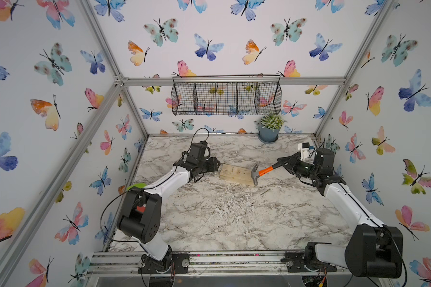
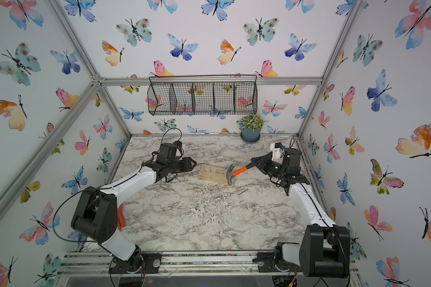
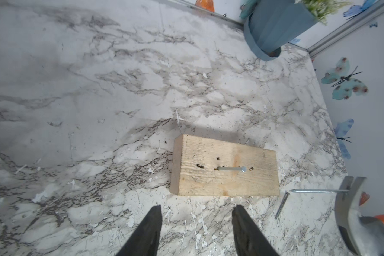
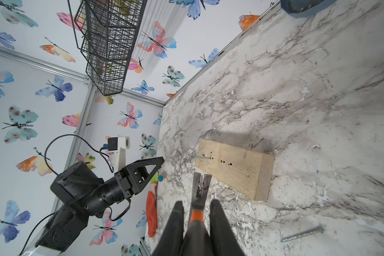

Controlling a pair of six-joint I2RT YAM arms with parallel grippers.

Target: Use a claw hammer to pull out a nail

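A wooden block [image 3: 221, 183] lies mid-table, with holes and a nail [image 3: 230, 168] on its top; a loose nail [image 4: 301, 234] lies beside it. My right gripper is shut on the dark handle of an orange claw hammer [image 1: 268, 170]. The hammer's head [image 3: 347, 209] is at the block's right end in the top views, with a nail [image 3: 313, 190] at its claw in the left wrist view. My left gripper stands open and empty, left of the block and above the table.
A potted plant [image 1: 268, 131] stands at the back right, below a wire basket [image 1: 226, 95] on the wall. Red-orange gloves [image 4: 150, 213] lie at the left. The front and back of the table are mostly clear.
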